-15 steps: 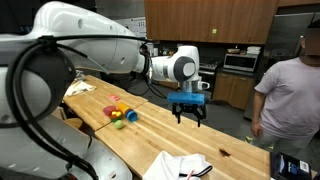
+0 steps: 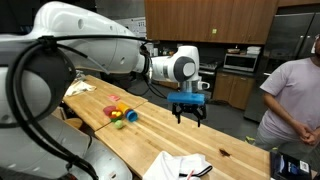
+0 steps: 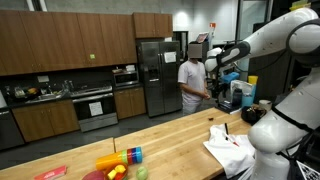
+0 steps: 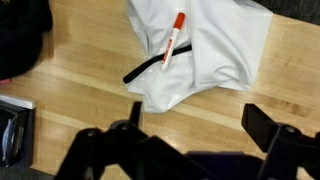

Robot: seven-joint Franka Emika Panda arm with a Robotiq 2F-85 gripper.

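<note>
My gripper (image 2: 188, 115) hangs open above the wooden table, with nothing between its fingers. In the wrist view its two dark fingers (image 4: 262, 123) stand wide apart at the lower edge. A white cloth (image 4: 215, 50) lies spread on the table ahead of them. On the cloth rests a red and white marker (image 4: 174, 38), and a black strap-like strip (image 4: 150, 65) crosses the cloth's lower left part. The cloth (image 2: 172, 166) also shows at the front of the table in exterior view 1, below the gripper and apart from it.
Colourful items, among them a blue-and-orange cylinder (image 3: 119, 158), stand at the table's far end. A dark boxy object (image 2: 290, 166) lies at the right corner, where a person (image 2: 295, 95) stands close by. Bare table (image 2: 150, 130) lies between.
The person at the right has brought their hands together in front. My arm, the gripper and the cloth look unmoved.
</note>
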